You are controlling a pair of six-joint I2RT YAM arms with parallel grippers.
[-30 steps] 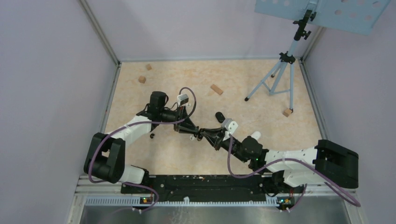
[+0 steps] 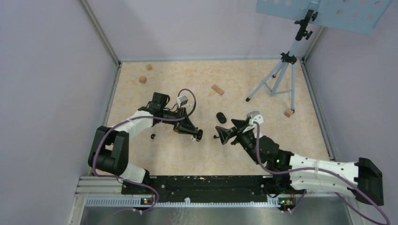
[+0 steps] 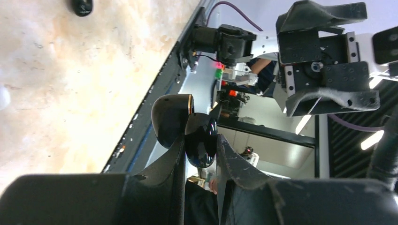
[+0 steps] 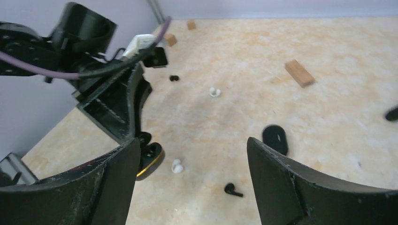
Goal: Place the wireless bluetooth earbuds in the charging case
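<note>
My left gripper (image 2: 195, 133) is shut on a glossy black charging case (image 3: 201, 140), which stands with its lid (image 3: 172, 119) open; a copper-coloured rim shows along the lid. Its inside cannot be made out, so whether any earbud sits there is unclear. To the right of it, apart from the case, my right gripper is open, and nothing shows between its fingers. On the table between the two grippers lies a small black earbud (image 4: 232, 190) with a short stem. A white earbud rests near the case.
A black oval case (image 2: 221, 117) lies beyond the right gripper. More white earbuds (image 4: 215, 92) and small black pieces (image 2: 153, 136) are scattered about. Wooden blocks (image 2: 218, 89) lie farther back, and a tripod (image 2: 284, 79) stands at the right. The back middle of the table holds a wooden block.
The right gripper was at the case in the left gripper; it has drawn back to the right and now stands open and clear of it. The left arm has barely moved.
</note>
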